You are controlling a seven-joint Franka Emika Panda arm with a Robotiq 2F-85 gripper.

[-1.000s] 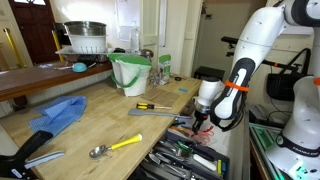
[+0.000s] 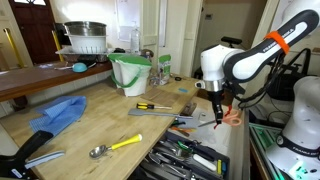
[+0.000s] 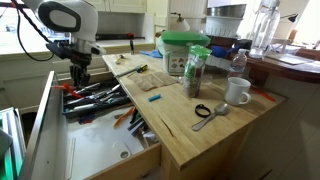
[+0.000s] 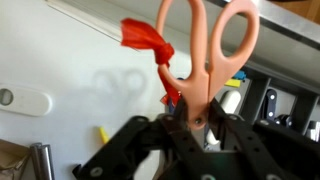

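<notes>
My gripper [image 2: 217, 108] hangs above the open drawer, shut on a pair of scissors with orange handles [image 2: 232, 117]. In the wrist view the scissors' handle loops [image 4: 212, 55] point away from my gripper, and the part near their pivot is between the fingers. The blades are largely hidden by the gripper. A red strip [image 4: 148, 38] is tied around one of the handles. In exterior view 2 my gripper [image 3: 80, 74] is over the drawer's far part.
The drawer holds several knives and utensils [image 2: 185, 155] in an organizer, with a white floor [image 3: 95, 140] beside it on which a few things lie. On the counter [image 2: 95, 105] lie a spoon [image 2: 98, 152], a yellow-handled tool [image 2: 127, 142] and a blue cloth [image 2: 60, 115]. A white-green bucket [image 2: 130, 75] stands behind.
My gripper has risen from the drawer and come nearer the exterior view 1 camera. The orange-handled scissors are now lifted with it.
</notes>
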